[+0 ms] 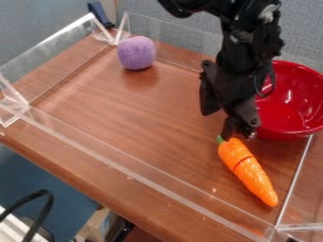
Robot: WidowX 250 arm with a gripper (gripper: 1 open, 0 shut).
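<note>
My black gripper (228, 118) hangs from the top right, in front of a red bowl (290, 104), its tip just above the green top end of an orange carrot (246, 172) lying on the wooden tray. Whether the fingers are open or shut is hard to make out. A purple ball-like object (136, 54) sits at the back left of the tray.
Clear plastic walls border the wooden surface (127, 132) on several sides. The middle and left of the surface are otherwise free. Cables and small items lie outside at the lower left.
</note>
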